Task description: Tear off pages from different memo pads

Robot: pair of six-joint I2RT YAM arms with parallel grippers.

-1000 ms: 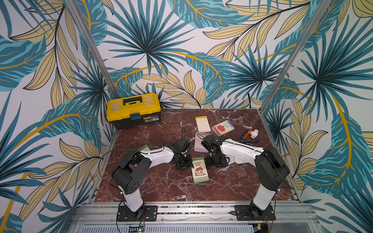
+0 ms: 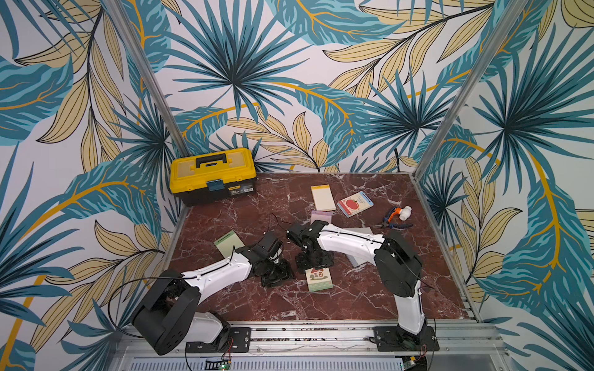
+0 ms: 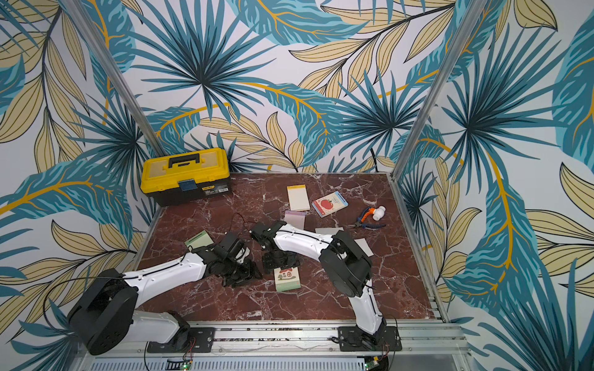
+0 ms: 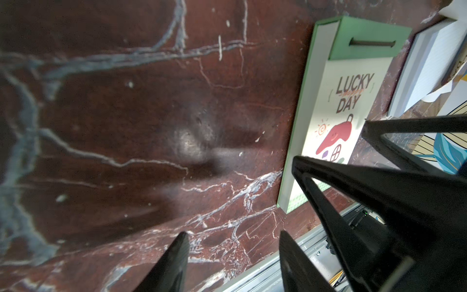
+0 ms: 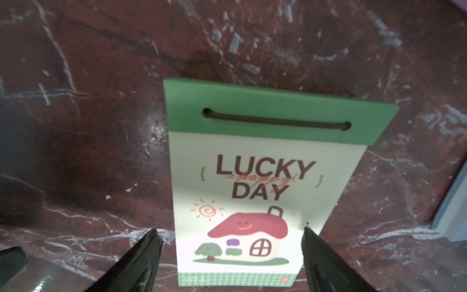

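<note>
The "LUCKY DAY" memo pad has a green binding strip with a dark cord and a house drawing. It lies flat on the dark red table, its upper part hidden by my right arm in the top left view. My right gripper stands open over its lower part, one finger to each side of the drawing. In the left wrist view, the dark fingers of that same gripper hang over the pad. To the left of the pad, my left gripper is open above bare table, nothing between its fingers.
A green pad lies at left. Farther back are a yellow-topped pad, an apple-cover pad and a lilac pad. An orange-handled tool lies at right, and a yellow toolbox stands back left.
My left gripper has drawn back to the left, away from the "LUCKY DAY" pad. My right gripper has swung left, from beside that pad to over it. The pad appears to lie in the same place.
</note>
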